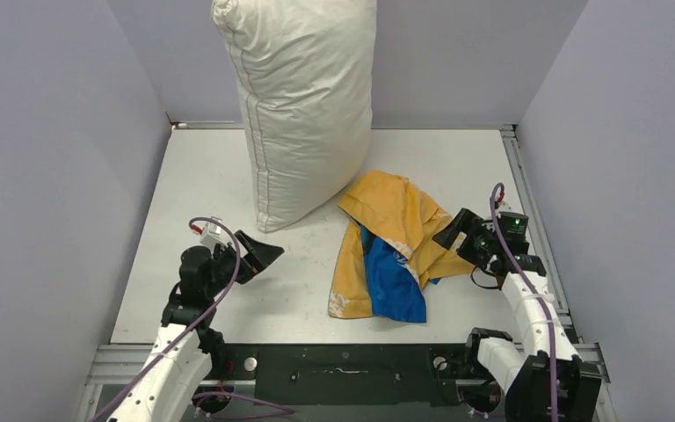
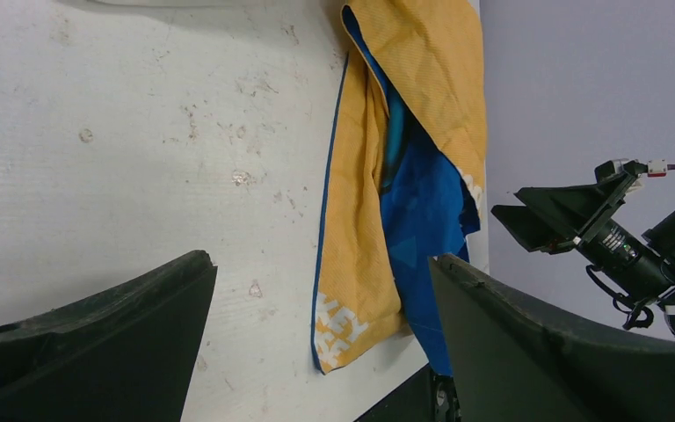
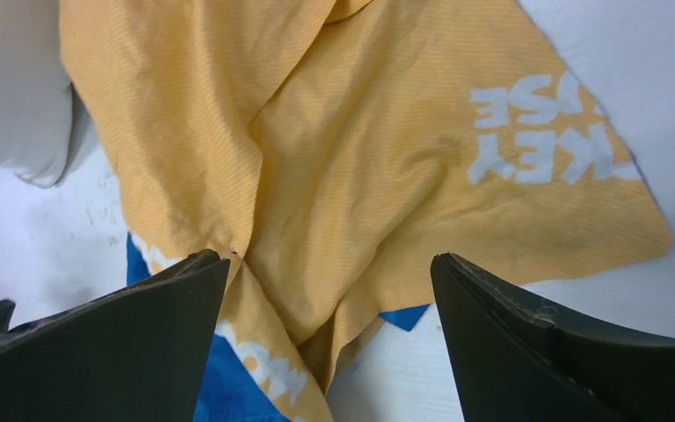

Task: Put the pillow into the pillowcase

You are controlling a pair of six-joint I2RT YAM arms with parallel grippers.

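Observation:
A large white pillow (image 1: 303,105) stands at the back of the table, extending up out of the top view. A yellow pillowcase (image 1: 382,198) with blue inside (image 1: 391,290) lies crumpled right of centre, white lettering showing in the right wrist view (image 3: 545,158). My left gripper (image 1: 255,259) is open over the bare table, left of the pillowcase, with nothing between its fingers. My right gripper (image 1: 453,230) is open above the pillowcase's right part, holding nothing.
The white table (image 1: 167,290) is clear on the left. Grey walls enclose it at the sides and back. A dark panel (image 1: 343,396) runs along the front edge.

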